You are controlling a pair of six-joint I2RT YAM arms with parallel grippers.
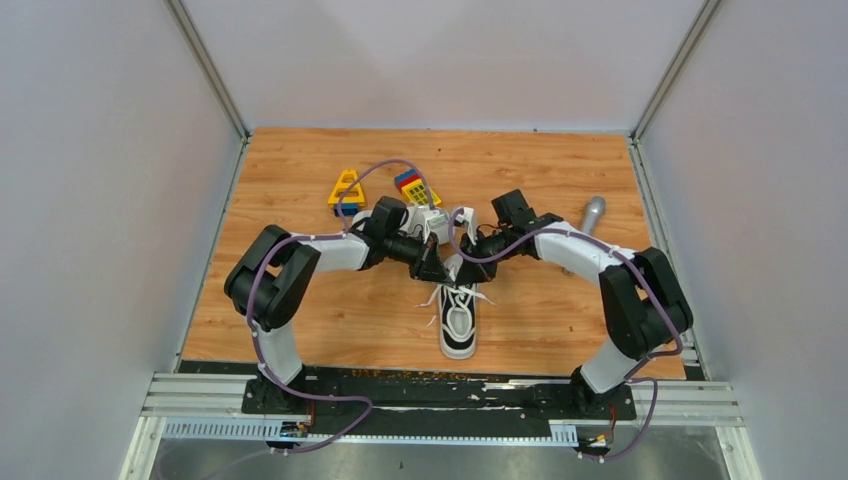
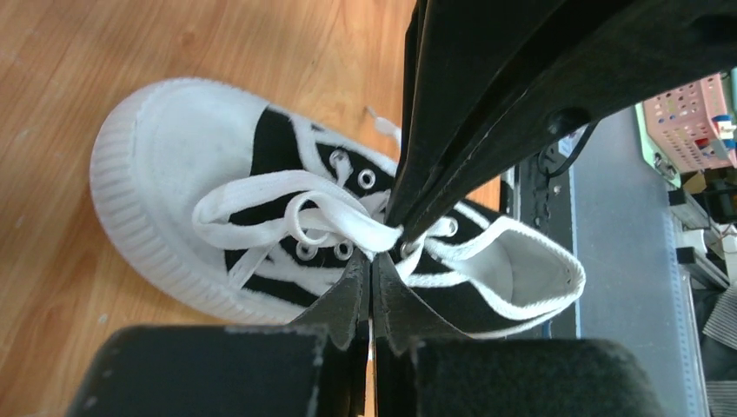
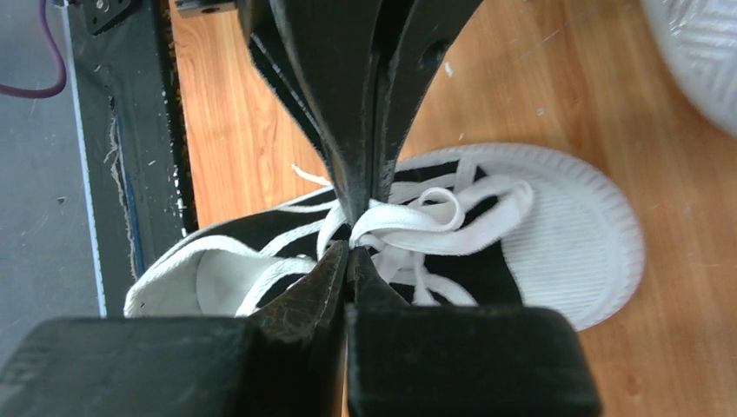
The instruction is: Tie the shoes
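Note:
The black shoe with white toe and laces (image 1: pixel 458 335) lies on the table, toe toward the back. Over its tongue, my left gripper (image 1: pixel 449 282) and right gripper (image 1: pixel 461 285) meet almost tip to tip. The left wrist view has a looped white lace (image 2: pixel 269 187) running into the shut left fingertips (image 2: pixel 358 269); the right gripper's dark fingers (image 2: pixel 469 113) come down right beside it. From the right wrist, the same lace loop (image 3: pixel 487 230) narrows into my shut right fingertips (image 3: pixel 335 269), and the left gripper's fingers (image 3: pixel 361 104) reach in from above.
Behind the arms sits a second, pale shoe (image 1: pixel 440 222), partly hidden. Yellow toy pieces (image 1: pixel 347 190) and coloured blocks (image 1: pixel 417 187) rest at the back left, a grey-handled object (image 1: pixel 594 212) at the right. Bare wood lies on both sides of the shoe.

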